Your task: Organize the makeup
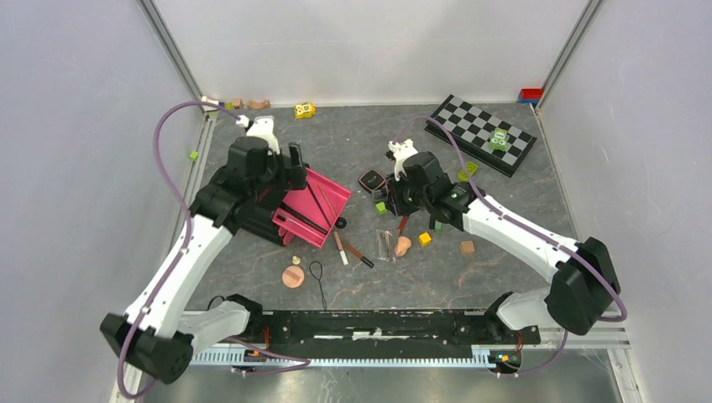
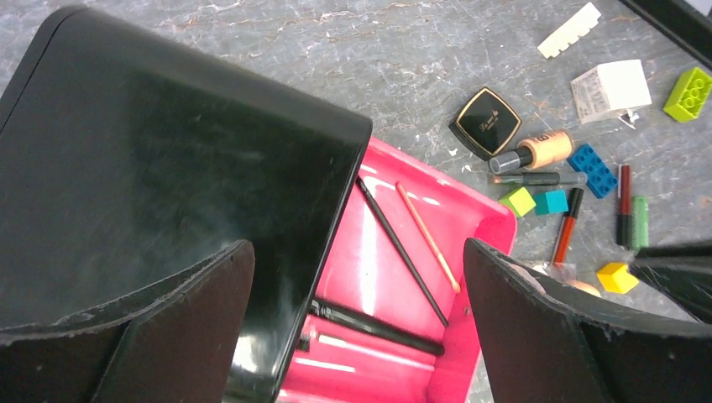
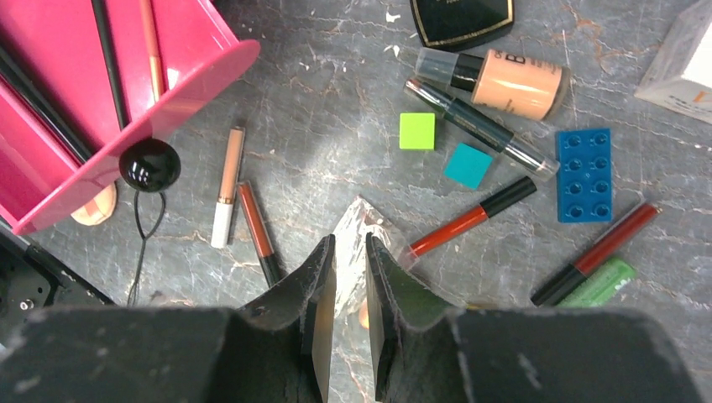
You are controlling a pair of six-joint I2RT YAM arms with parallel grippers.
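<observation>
The pink tray (image 1: 304, 235) is angled beside a black case (image 2: 143, 168); it holds a black pencil (image 2: 395, 237), an orange pencil (image 2: 428, 235) and a thick black pen (image 2: 369, 329). My left gripper hangs open over case and tray, empty. My right gripper is over the loose cosmetics, fingertips a little apart, nothing visibly held. Around it lie a compact (image 3: 460, 18), a foundation bottle (image 3: 522, 84), a dark pen (image 3: 470, 124), red lip tubes (image 3: 466, 222), a tan tube (image 3: 230, 176) and a transparent packet (image 3: 351, 220).
Toy blocks (image 3: 583, 172) are mixed among the makeup. A chessboard (image 1: 462, 126) lies at the back right, a white box (image 3: 680, 67) near the compact. A round sponge (image 1: 292, 277) and a wire loop (image 1: 316, 272) lie toward the front. The table's back middle is clear.
</observation>
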